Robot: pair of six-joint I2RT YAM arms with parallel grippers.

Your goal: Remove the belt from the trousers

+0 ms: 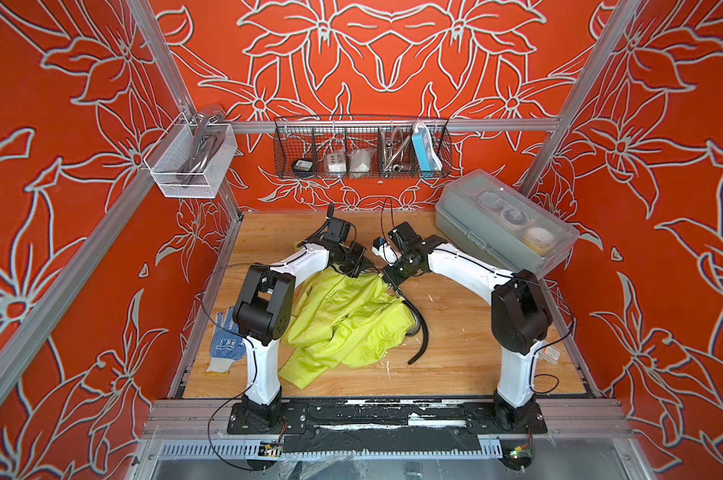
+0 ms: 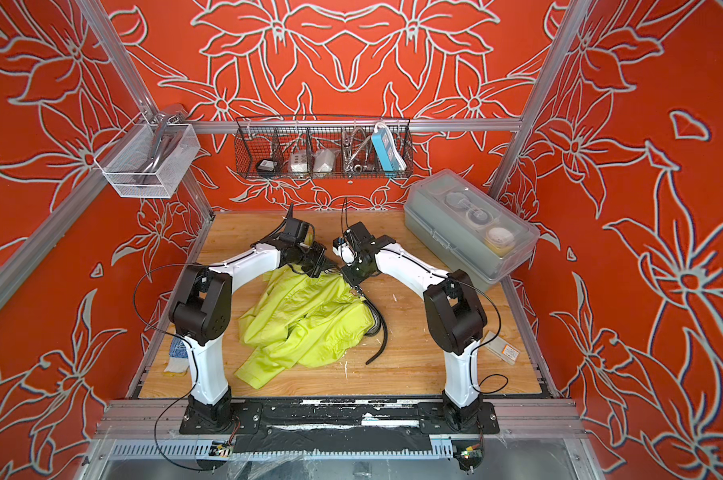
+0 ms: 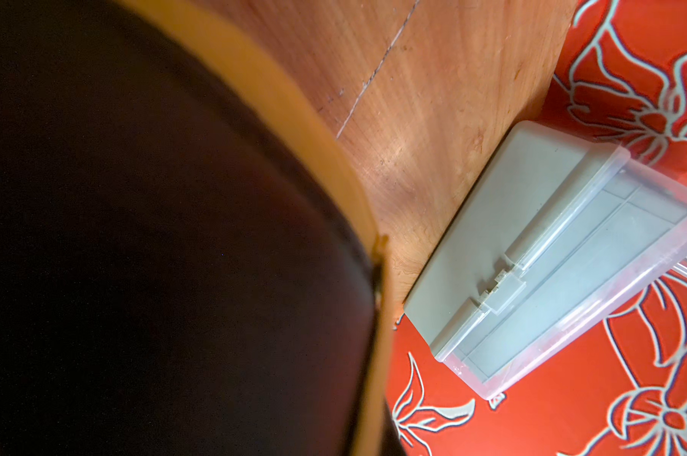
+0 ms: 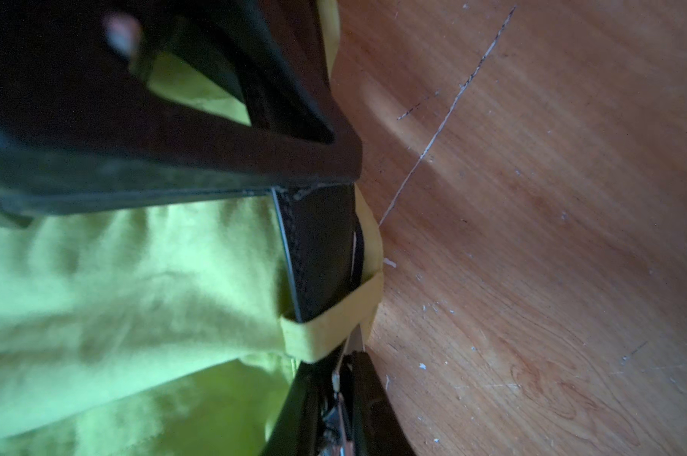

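Yellow-green trousers (image 1: 345,320) lie crumpled at mid-table, a black belt (image 1: 422,336) trailing from their right side. In the right wrist view the belt (image 4: 324,250) runs along the waistband and through a yellow loop (image 4: 332,319). At the waistband's top edge is my left gripper (image 1: 363,269), shut; whether belt or cloth is between its fingers is hidden. Its dark body (image 4: 206,152) crosses over the belt in the right wrist view. My right gripper has its fingers just below the loop, a dark strip and metal bit between them; how firmly they close is unclear.
A grey lidded box (image 1: 501,224) stands at the back right. A blue-and-white glove (image 1: 226,344) lies at the left edge. A wire basket (image 1: 361,152) hangs on the back wall. Right of the trousers the table is mostly free. Something dark and blurred blocks much of the left wrist view.
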